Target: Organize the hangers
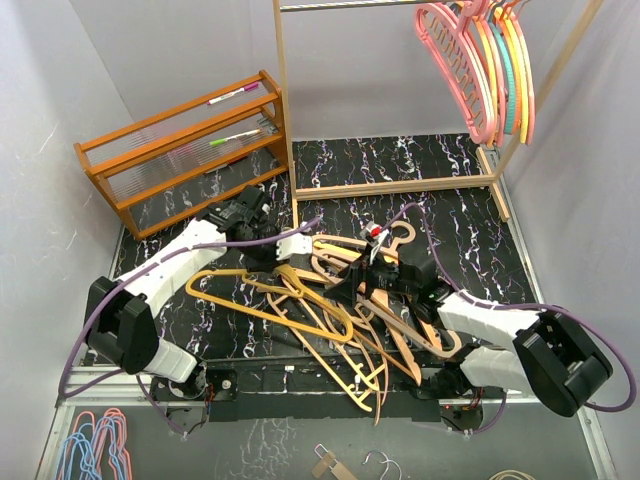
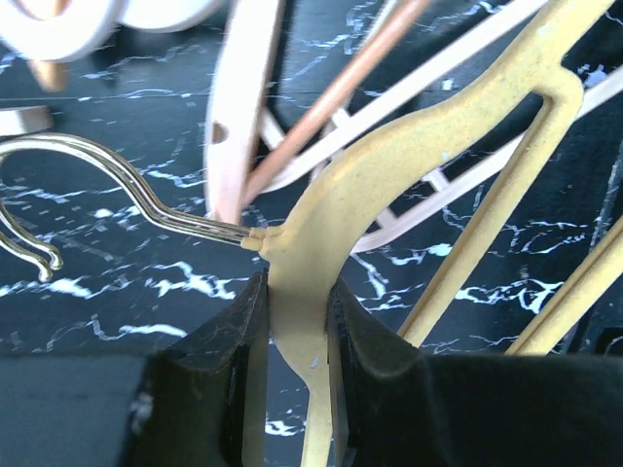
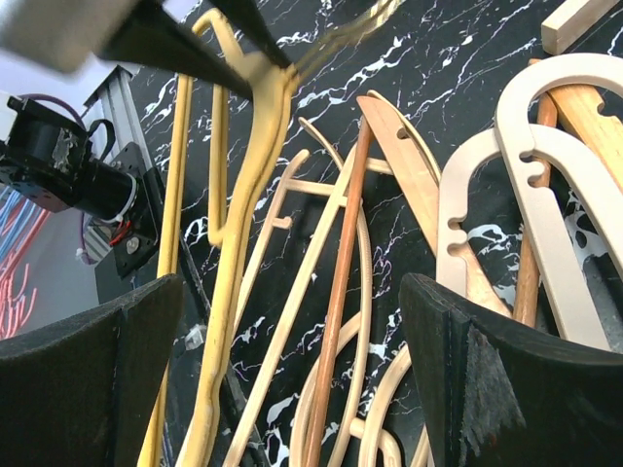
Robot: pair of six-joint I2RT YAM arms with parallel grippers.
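Note:
A yellow hanger (image 1: 235,305) is lifted by my left gripper, shut on its neck below the metal hook; in the right wrist view the hanger (image 3: 248,195) rises at the left. A pile of pale and tan hangers (image 1: 360,370) lies on the black marble surface below. My right gripper hangs open over the pile, nothing visible between its fingers. A row of pink, yellow and teal hangers (image 1: 475,70) hangs on the rack.
A wooden shelf (image 1: 180,140) with markers stands at the back left. The rack's base bar (image 1: 390,188) crosses behind the pile. More hangers lie below the front edge.

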